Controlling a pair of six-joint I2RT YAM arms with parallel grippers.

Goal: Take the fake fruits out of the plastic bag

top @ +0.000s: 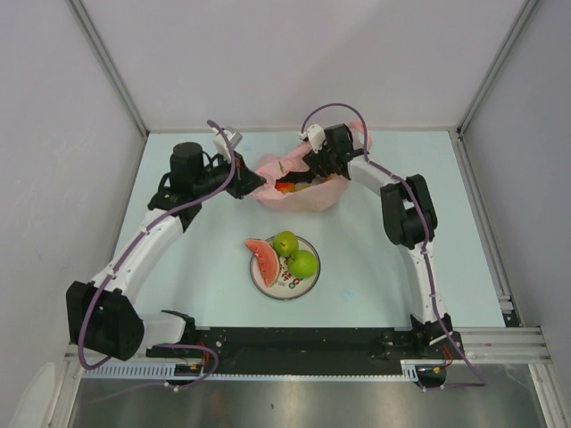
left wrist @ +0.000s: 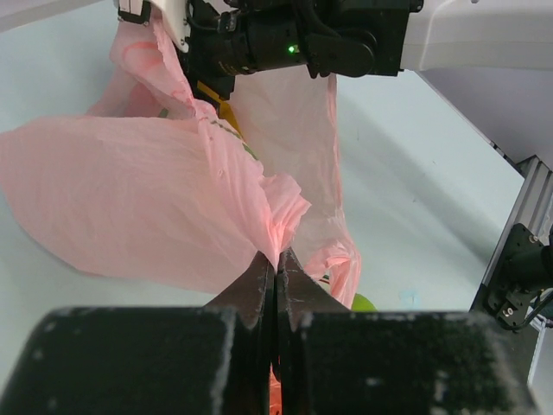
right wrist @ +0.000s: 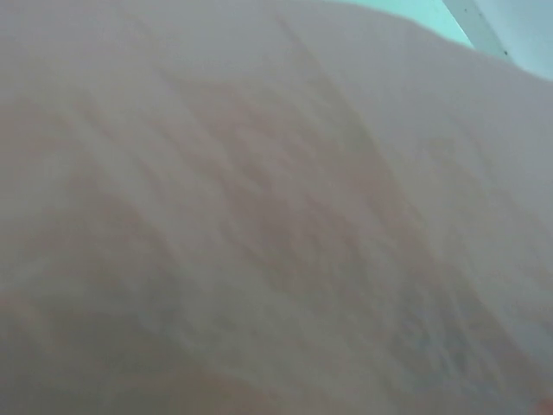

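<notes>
The pink plastic bag [top: 303, 198] lies at the back of the table, partly open, with a dark item and orange and yellow fruit showing inside. My left gripper is shut at its left edge on the thin pink plastic. My right gripper [top: 317, 163] is down in the bag's right part; its wrist view is filled with blurred pink plastic [right wrist: 285, 190], so its fingers are hidden there. A plate [top: 285, 289] in front holds a watermelon slice [top: 266, 262] and two green fruits [top: 302, 264].
Clear table surrounds the plate on both sides and in front. Walls close in behind and at both sides of the table.
</notes>
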